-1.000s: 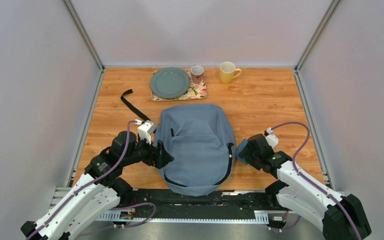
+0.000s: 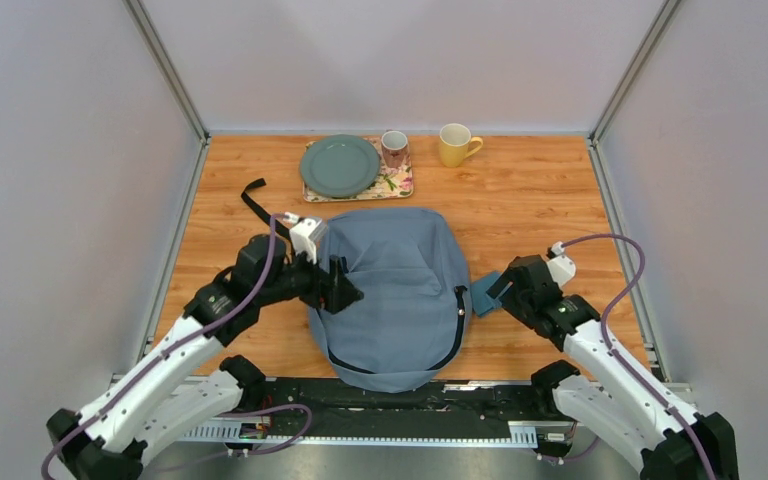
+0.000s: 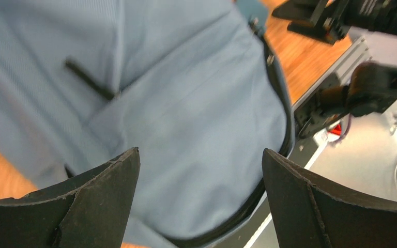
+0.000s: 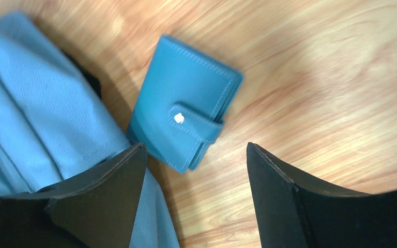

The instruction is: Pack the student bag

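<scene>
A grey-blue bag (image 2: 395, 315) lies flat in the middle of the table, its black zip curving along the lower right edge. Over the bag's left part hangs my left gripper (image 2: 348, 283), open; the left wrist view shows mostly bag fabric (image 3: 207, 139) beyond its spread fingers. Just right of the bag lies a small blue notebook (image 2: 484, 294) with a snap strap, flat on the wood. My right gripper (image 2: 500, 285) stands open above and beside it. In the right wrist view the notebook (image 4: 186, 103) lies past the fingertips, untouched, close to the bag's edge (image 4: 82, 129).
At the back, a floral tray (image 2: 396, 188) carries a grey-green plate (image 2: 340, 166) and a cup (image 2: 394, 150). A yellow mug (image 2: 454, 146) stands to their right. From the bag's upper left a black strap (image 2: 253, 205) reaches out. Bare wood lies at the back right.
My left gripper has moved up and right, farther over the bag. The right gripper has drawn back to the right, uncovering more of the notebook, which now lies free on the table.
</scene>
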